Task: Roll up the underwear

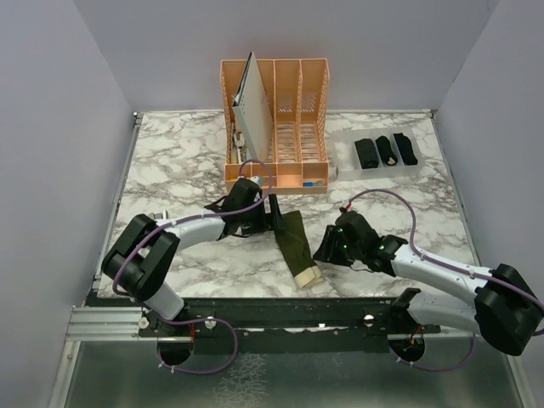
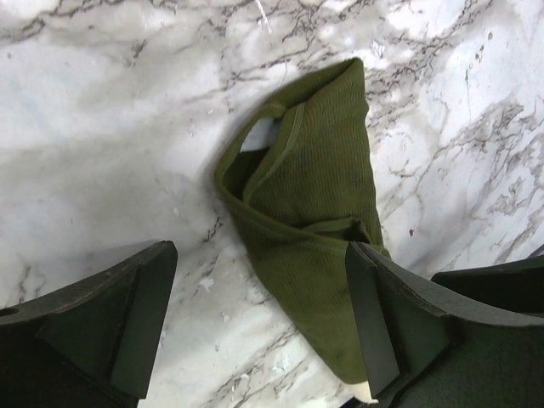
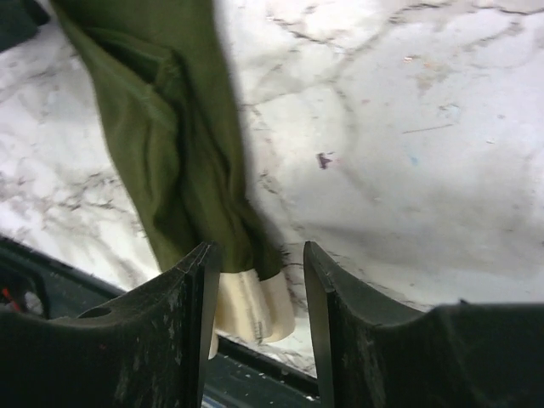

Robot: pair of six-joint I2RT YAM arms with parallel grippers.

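The dark green underwear [image 1: 293, 242] lies as a long folded strip in the middle of the table, its cream waistband [image 1: 308, 276] toward the front edge. In the left wrist view the underwear [image 2: 327, 166] has a leg opening gaping at its far end. My left gripper [image 1: 275, 212] hovers by that end, open; its right finger [image 2: 374, 314] overlaps the cloth in view. Just right of the strip's lower half is my right gripper [image 1: 326, 247], also open. From the right wrist, the waistband [image 3: 242, 302] shows between the spread fingers, with the cloth uneven and creased above it.
An orange divided organizer [image 1: 300, 119] with a white panel [image 1: 253, 110] leaning in it stands at the back. Right of it, a clear tray [image 1: 344, 157] holds several dark rolls. Bare marble lies at the far left and right.
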